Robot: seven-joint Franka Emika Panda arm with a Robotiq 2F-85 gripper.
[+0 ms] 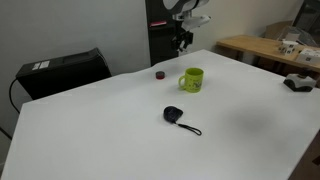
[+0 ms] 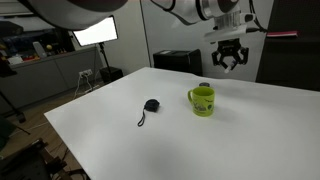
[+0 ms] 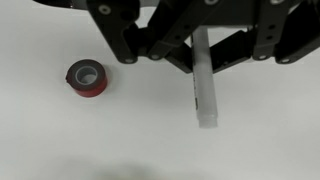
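Note:
In the wrist view my gripper is shut on a pale marker-like stick (image 3: 205,95), its far end pointing down the picture. From outside, the gripper (image 1: 184,46) hangs above the far part of the white table, behind the mug. A green mug (image 1: 191,80) stands upright on the table, apart from the gripper; a small printed design on its outside is hard to make out. Close to the gripper in the wrist view lies a roll of red and dark tape (image 3: 87,78), off to the left. From outside, the held stick can be seen poking out below the fingers.
A black tape measure (image 1: 173,114) with a strap lies nearer the front of the white table (image 1: 90,140). A black box (image 1: 62,73) stands at the back left, and a wooden table (image 1: 262,47) with objects is at the right. The table's front left is clear.

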